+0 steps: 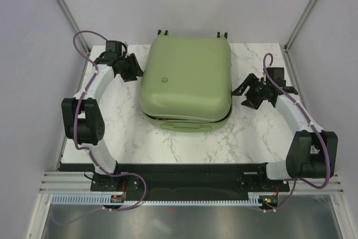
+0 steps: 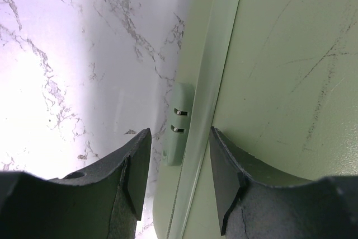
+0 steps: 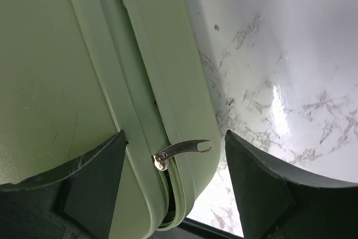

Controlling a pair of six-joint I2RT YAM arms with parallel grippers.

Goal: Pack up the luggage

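The closed green suitcase lies flat on the marble table, its zipper seam slightly parted along the front. My left gripper is open at its left side; in the left wrist view the fingertips straddle near the seam edge beside a small fitting with two slots. My right gripper is open at the right side; in the right wrist view a metal zipper pull lies on the seam between its fingers, near a corner where the zipper is partly open. Nothing is held.
The marble tabletop is clear on both sides of the suitcase and in front of it. Walls stand left, right and behind; the table's dark front edge is below.
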